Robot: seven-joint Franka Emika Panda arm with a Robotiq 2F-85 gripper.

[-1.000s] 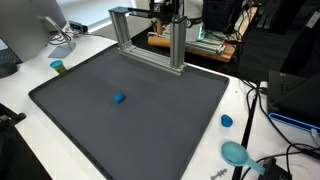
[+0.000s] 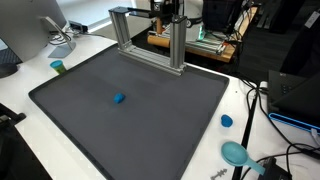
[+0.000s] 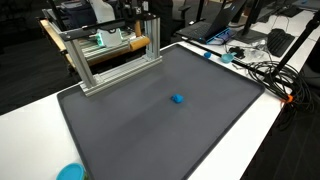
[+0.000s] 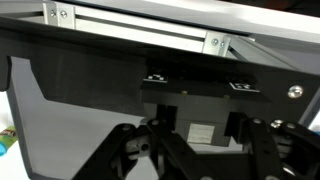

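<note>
In the wrist view my gripper has its two dark fingers on either side of a dark block (image 4: 205, 104), and it is shut on this block. The block sits at the lower edge of a long black bar (image 4: 95, 48). A small pale patch (image 4: 201, 133) shows between the fingers. In exterior view 1 the silver frame (image 2: 150, 57) stands at the back edge of the grey mat, with dark parts above it. Exterior view 2 shows the same frame (image 3: 122, 76) at the left; the fingertips are too small to make out there.
On the grey mat (image 2: 110, 130) lies one small blue piece (image 2: 119, 98); the rest of it is clear. Beside it on the white table are another blue piece (image 2: 226, 121), a teal cup (image 2: 238, 155) and a green container (image 2: 58, 67). Cables (image 3: 270, 70) lie at the right in exterior view 2.
</note>
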